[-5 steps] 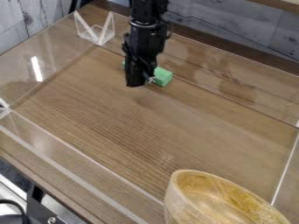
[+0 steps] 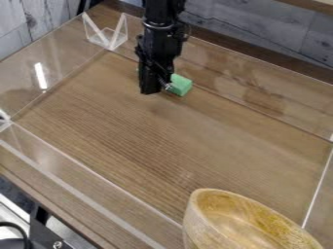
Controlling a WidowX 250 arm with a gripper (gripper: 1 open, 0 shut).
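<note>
My black gripper (image 2: 156, 84) is low over the wooden table (image 2: 143, 165), at the top middle of the camera view. A small green object (image 2: 177, 84) lies just right of the fingertips, partly behind them. Whether the fingers are open or shut, or touch the green object, I cannot tell at this size.
A large yellow bowl (image 2: 235, 226) takes up the bottom right corner. Pale wire-like items sit at the left edge and top left. A grey wall runs along the back right. The middle and right of the table are otherwise clear.
The gripper has shifted very slightly left over the last second. The green object looks nearly in the same place.
</note>
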